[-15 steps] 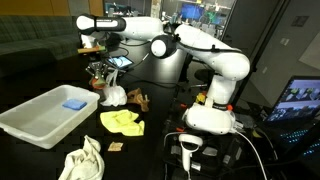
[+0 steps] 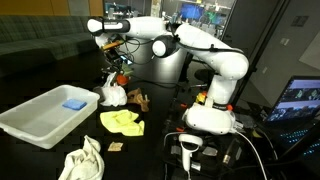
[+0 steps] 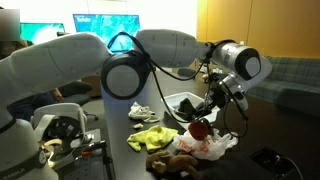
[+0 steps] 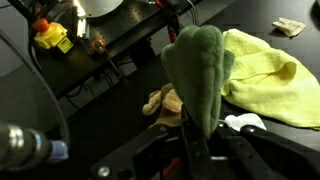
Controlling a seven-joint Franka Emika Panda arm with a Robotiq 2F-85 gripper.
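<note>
The green leafy top of a red plush toy (image 4: pixel 197 72) fills the middle of the wrist view, with my gripper shut on it. The leafy top stands up in front of the camera and hides part of the fingers. In exterior view 1 my gripper (image 2: pixel 108 77) is at the far side of the table, near a white plastic bag (image 2: pixel 113 96). The red plush toy shows beside the bag in exterior view 2. Below the leafy top in the wrist view lie a brown plush toy (image 4: pixel 163 103) and a yellow cloth (image 4: pixel 262 72).
At the left of exterior view 1 stands a white bin (image 2: pixel 38 122) with a blue item (image 2: pixel 74 104) inside. A crumpled white cloth (image 2: pixel 84 162) lies at the front of the table. Bare dark tabletop shows around these things.
My gripper has moved a little over the far side of the table, near the white bag. The bin, yellow cloth and white cloth have stayed put.
</note>
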